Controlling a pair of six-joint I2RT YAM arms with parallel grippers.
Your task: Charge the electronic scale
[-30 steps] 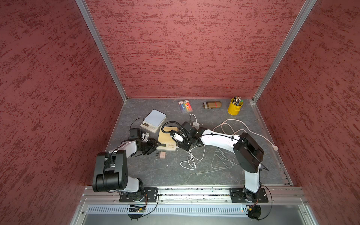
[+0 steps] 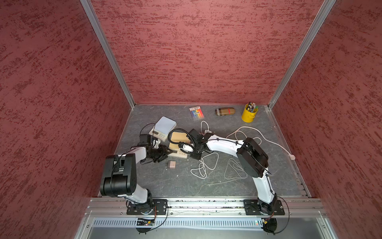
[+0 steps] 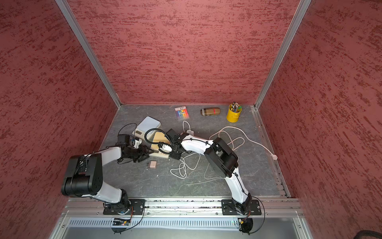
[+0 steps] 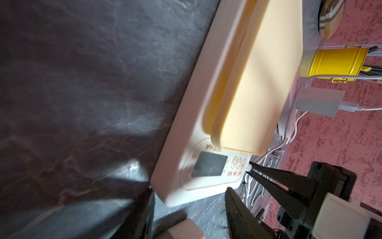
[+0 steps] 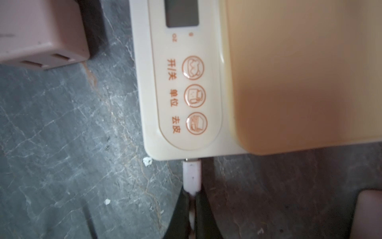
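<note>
A cream electronic scale (image 2: 179, 137) with a pale yellow plate and a small display lies left of the table's middle. In the right wrist view, my right gripper is shut on a white cable plug (image 5: 192, 175) at the edge of the scale's button panel (image 5: 191, 137). A sliver of metal shows between plug and scale; how deep the tip sits is hidden. My left gripper stands open by the scale's display corner, nothing between its fingers. A pinkish charger block (image 2: 171, 164) rests on the table in front of the scale.
A second, white-grey scale (image 2: 165, 125) stands behind my left gripper. Loose white cables (image 2: 205, 165) lie below the right arm. At the back are a colourful box (image 2: 196, 112), a brown case (image 2: 225, 111) and a yellow pencil bucket (image 2: 248, 115).
My right gripper has moved left, closer over the scale. The scale has shifted and turned slightly. The left arm has moved forward a little.
</note>
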